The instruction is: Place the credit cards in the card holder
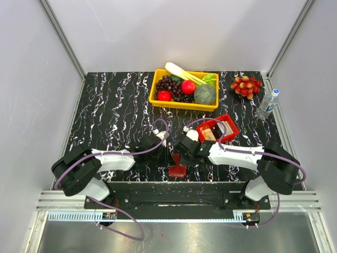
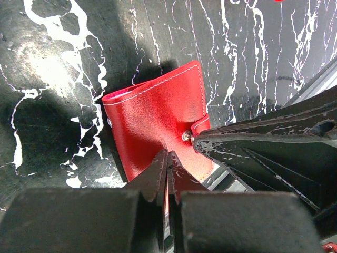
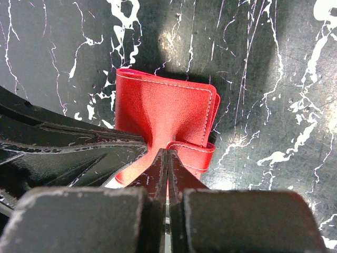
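The red card holder lies folded on the dark table between my two arms. Its small strap comes round from one edge, and a metal snap shows near the strap's end. My right gripper is shut with its tips against that strap end; whether the strap is pinched is hard to see. Over the holder's face, my left gripper is shut with nothing visible between its fingers. Several cards sit in a red basket behind the right arm.
A yellow crate of fruit and vegetables stands at the back. Farther right are a bunch of reddish fruit and a water bottle. The left rear of the table is bare.
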